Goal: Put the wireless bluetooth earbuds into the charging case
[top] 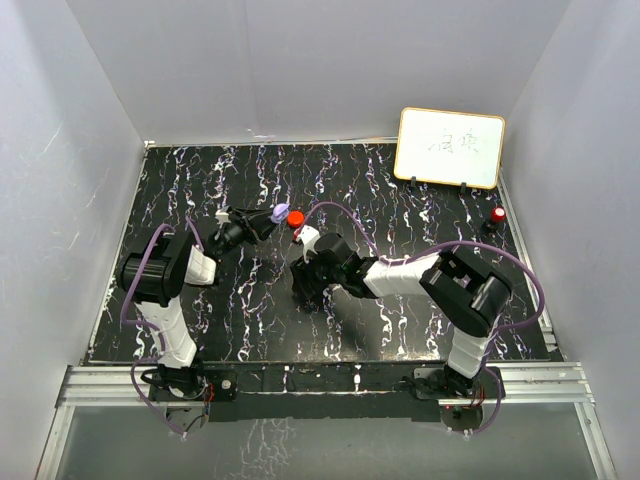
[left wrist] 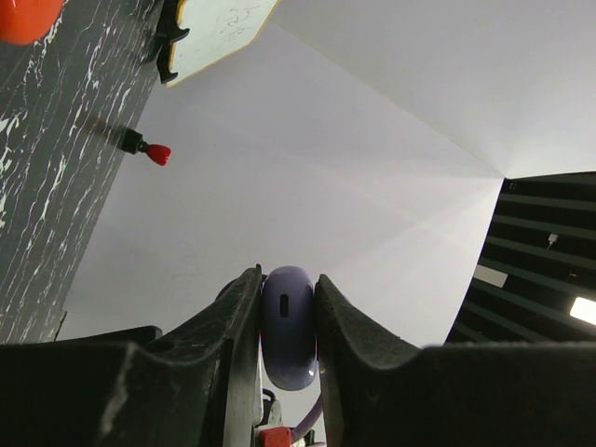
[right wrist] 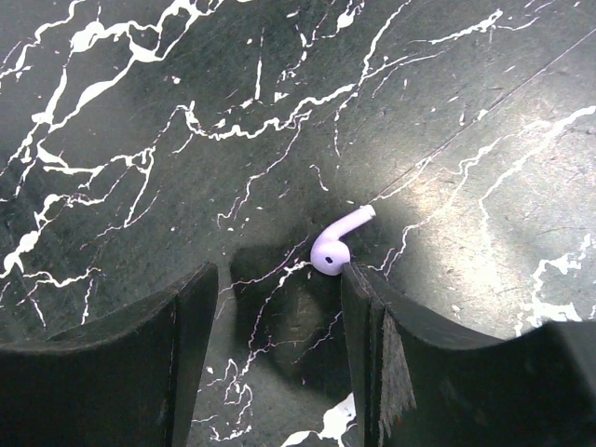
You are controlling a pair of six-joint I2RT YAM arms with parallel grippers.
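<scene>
A lilac charging case (left wrist: 289,331) is held upright in my left gripper, which is shut on it; in the top view the case (top: 280,213) shows at the left gripper's tip, raised over the table. Whether its lid stands open cannot be made out. One lilac earbud (right wrist: 337,244) lies on the dark marbled table in the right wrist view. My right gripper is open above the table, its right fingertip overlapping the edge of the earbud's round head. Nothing is between its fingers. The top view hides the earbud under the right gripper.
A red round object (top: 296,218) stands just right of the case. A whiteboard (top: 449,147) leans at the back right, with another red-topped item (top: 496,216) near the right wall. The front and right of the table are mostly bare.
</scene>
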